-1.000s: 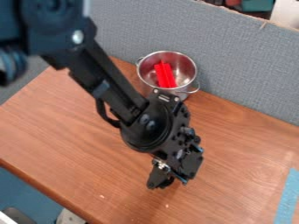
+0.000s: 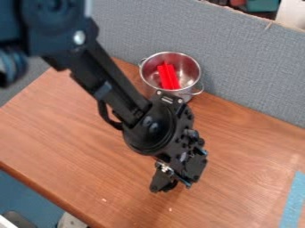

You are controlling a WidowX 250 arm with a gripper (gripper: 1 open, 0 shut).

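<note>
The black arm reaches in from the upper left, and its gripper (image 2: 177, 178) points down at the wooden table (image 2: 71, 142), low at centre right. The gripper's fingers are dark and mostly seen from above; it stands open, and I see nothing clearly held, though the space between the fingers is partly hidden. Behind the arm sits a steel pot (image 2: 154, 66) with red objects (image 2: 169, 76) inside.
A grey padded wall (image 2: 251, 67) runs along the back of the table. A strip of blue tape (image 2: 293, 200) lies at the right. The table's left front edge drops to a blue floor. The table is otherwise clear to the left and right.
</note>
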